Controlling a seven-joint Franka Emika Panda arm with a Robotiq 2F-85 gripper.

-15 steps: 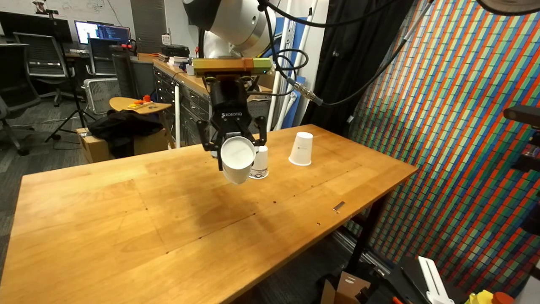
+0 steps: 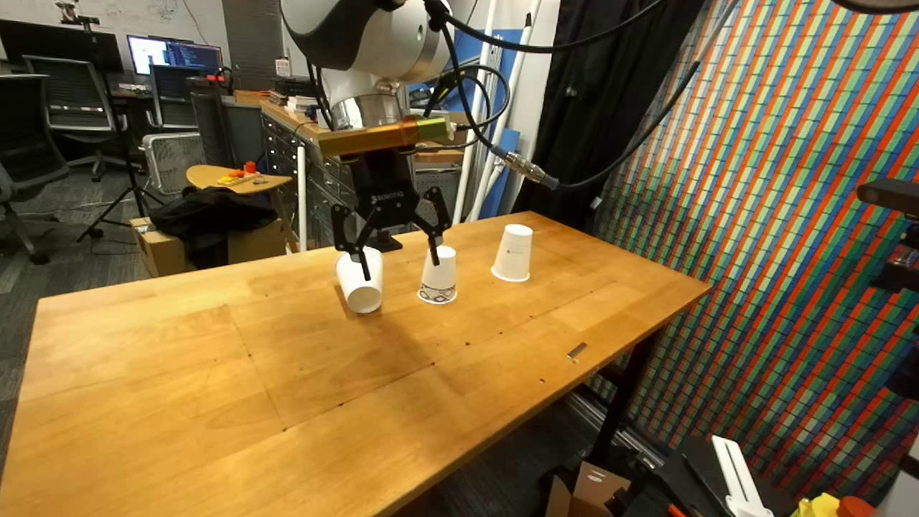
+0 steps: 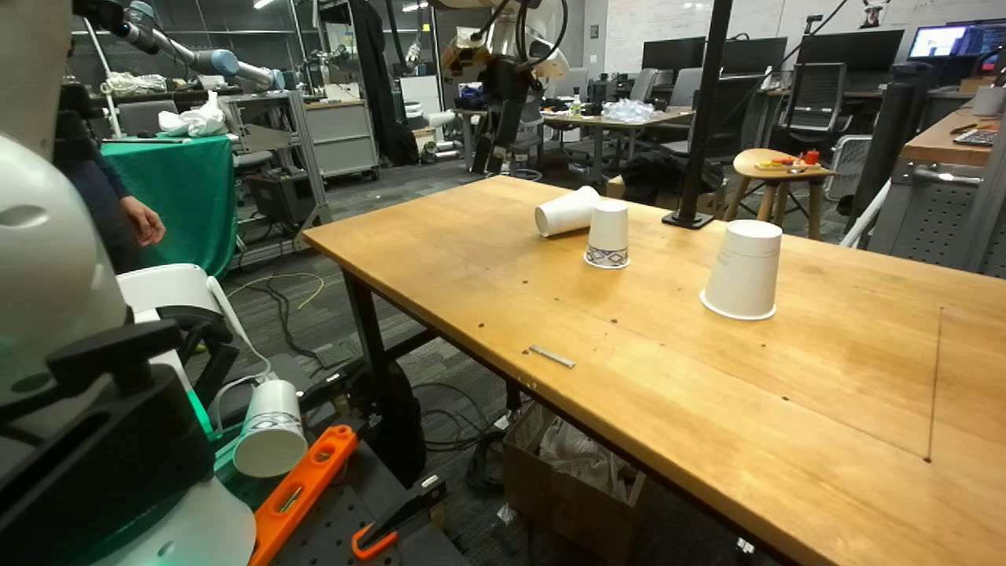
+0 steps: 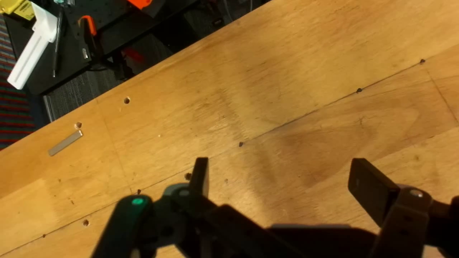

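My gripper (image 2: 400, 263) is open above the back part of the table, with its fingers spread and nothing between them. A white paper cup (image 2: 358, 280) lies on its side on the table, behind the left finger in exterior view 1. To its right a smaller cup with a dark patterned band (image 2: 437, 277) stands upside down, partly covered by the other finger. Farther right is a larger plain white cup (image 2: 513, 253), also upside down. Exterior view 2 shows the lying cup (image 3: 567, 211) close to the patterned one (image 3: 608, 237). Only bare tabletop appears between the fingers in the wrist view.
A small metal strip (image 2: 576, 350) lies near the table's edge. A black post (image 3: 703, 123) rises from the table's far side. Another patterned cup (image 3: 271, 429) rests on the cluttered stand off the table. The table's left and front parts are clear.
A second ago the white cup was between my fingers, raised and tilted, with its mouth towards the camera. Now it lies on the table and my fingers are spread, the arm turned and shifted slightly.
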